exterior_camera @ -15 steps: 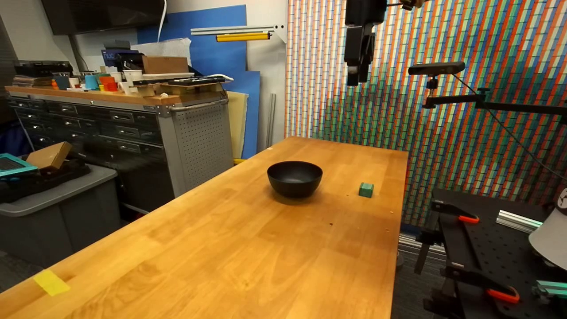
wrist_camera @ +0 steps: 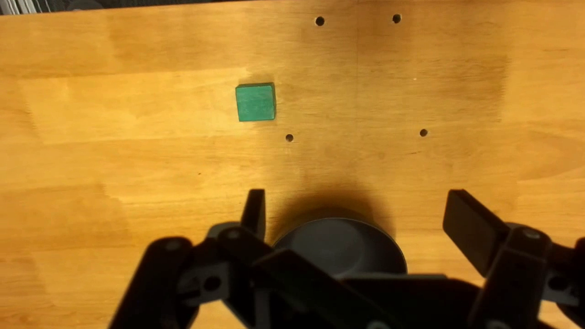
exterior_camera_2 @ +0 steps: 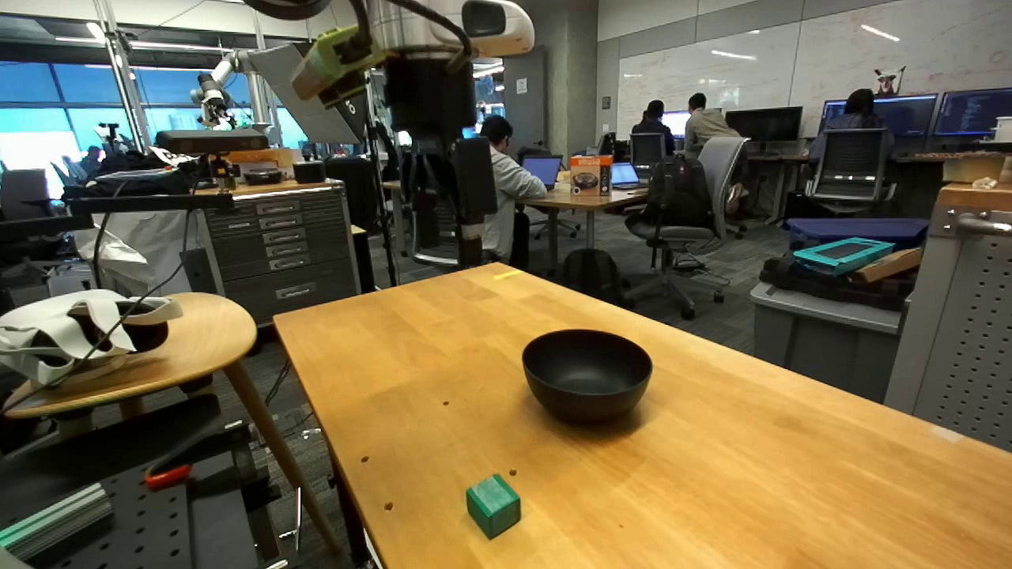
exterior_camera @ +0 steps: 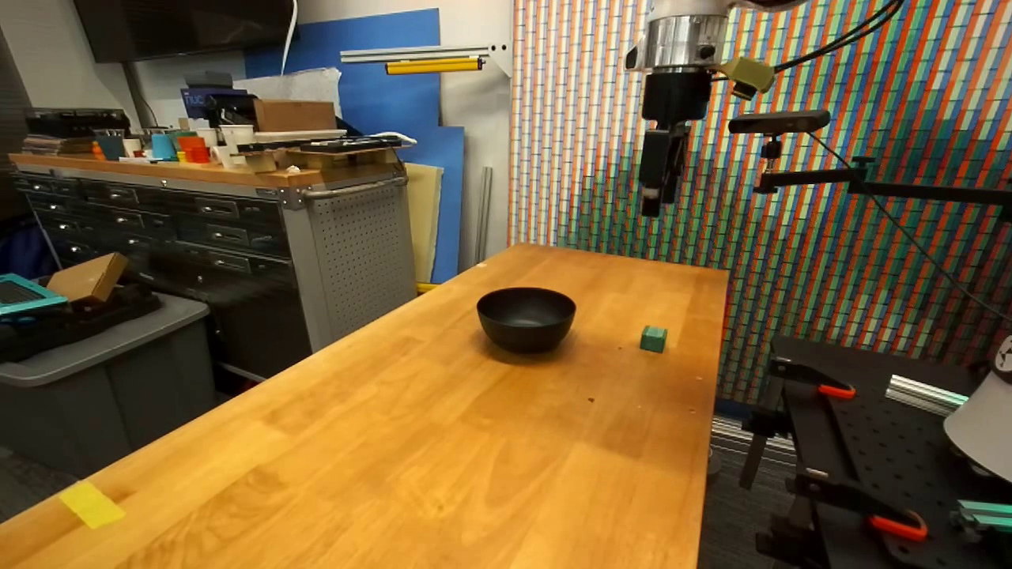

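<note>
High above the wooden table, my gripper (exterior_camera: 656, 204) points down, open and empty. A small green block (exterior_camera: 654, 338) rests on the table near its right edge in exterior view 1. To its left there stands a round black bowl (exterior_camera: 526, 319), upright, with no object visible inside from exterior view 2. In the wrist view the block (wrist_camera: 256, 102) lies up and to the left of my spread fingers (wrist_camera: 255, 214), well apart from them. Below and between the fingers, the bowl (wrist_camera: 340, 246) shows only in part, its lower side covered by the gripper.
Free tabletop (exterior_camera: 455, 446) surrounds the bowl and block, with a few small holes in the wood. A strip of yellow tape (exterior_camera: 92, 503) sticks to the table's near-left corner in exterior view 1. A camera on a bracket (exterior_camera: 779, 122) stands off the table's right side.
My gripper has come down and shifted slightly to the right in exterior view 1. Block and bowl are where they were.
</note>
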